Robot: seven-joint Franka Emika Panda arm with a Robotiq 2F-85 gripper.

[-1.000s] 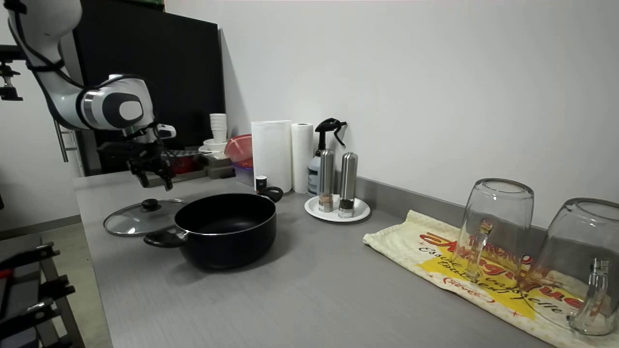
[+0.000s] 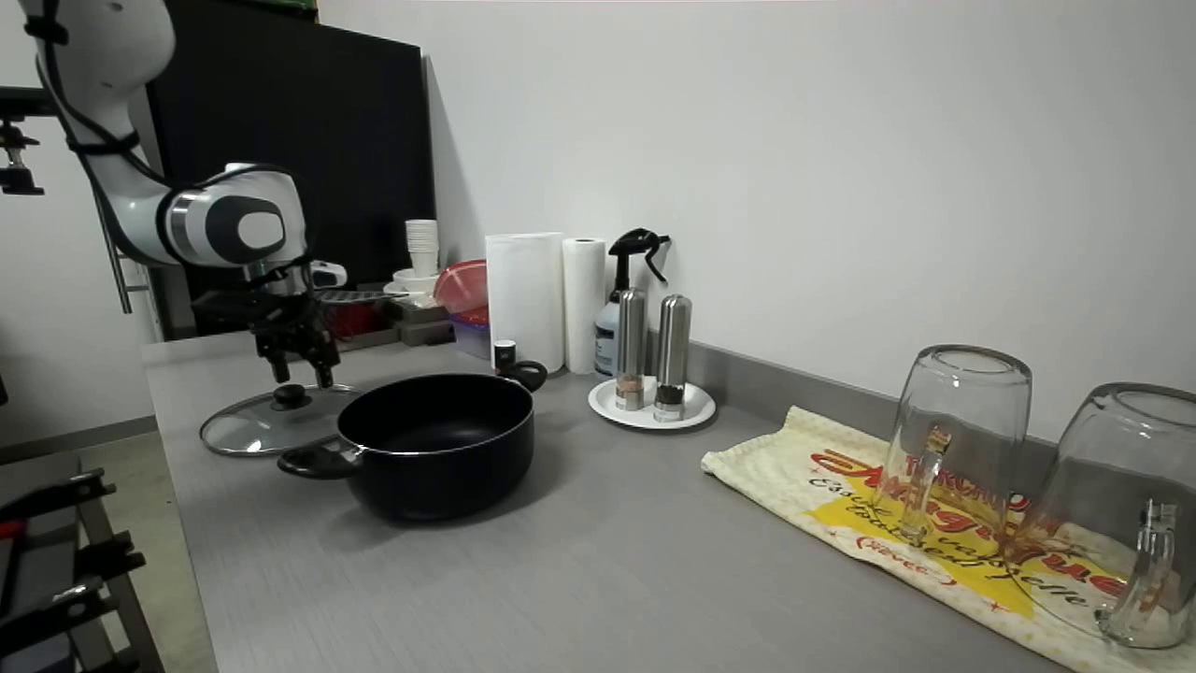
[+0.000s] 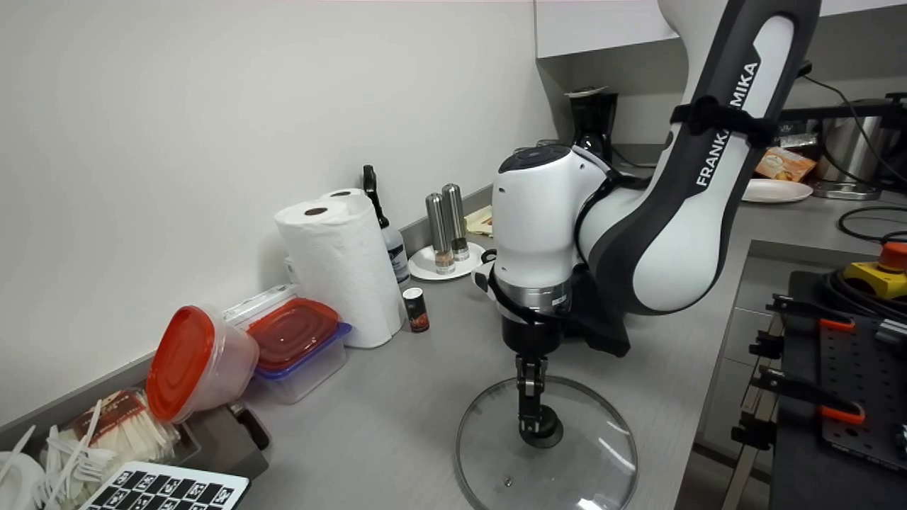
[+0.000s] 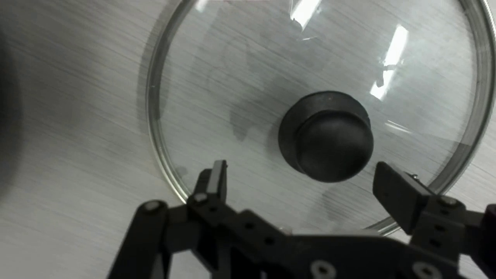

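A glass lid [image 2: 250, 431] with a metal rim lies flat on the counter, its round black knob [image 4: 333, 142] facing up. Just above the lid hangs my gripper, open, with its fingers pointing down. In the wrist view the knob appears ahead of the gap between the two fingers, and nothing is held. Exterior view 2 shows the gripper [image 3: 531, 425] over the lid [image 3: 502, 476], overlapping the knob, so the exact clearance is hard to judge there. An uncovered black pot [image 2: 443, 477] stands right beside the lid, one handle [image 2: 320, 460] reaching toward it.
Paper towel rolls [image 2: 524, 301], a small shaker [image 3: 416, 309] and plastic containers [image 3: 289, 340] line the wall side. Two steel mills stand on a white plate [image 2: 695, 408]. Upturned glass mugs [image 2: 953, 449] rest on a cloth [image 2: 807, 471]. The counter before the pot is clear.
My arm has come down and slightly to the right in exterior view 1, bringing the gripper closer to the lid's knob. The lid and pot stay where they were.
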